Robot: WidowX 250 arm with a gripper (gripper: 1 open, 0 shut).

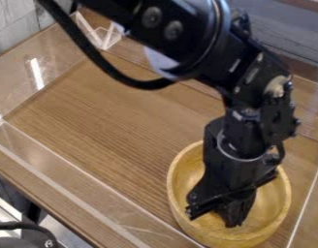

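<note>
A yellow bowl [190, 184] sits at the lower right of the wooden tray. My black gripper [213, 205] reaches down into it, its fingertips low inside near the bowl's front left; it looks shut, and I see nothing held between the fingers, though the bowl's middle is mostly hidden behind it.
The wooden surface [104, 126] left of the bowl is clear, bordered by transparent walls [32, 73]. A clear object [104, 29] lies at the back left, and dark cables run along the lower left corner.
</note>
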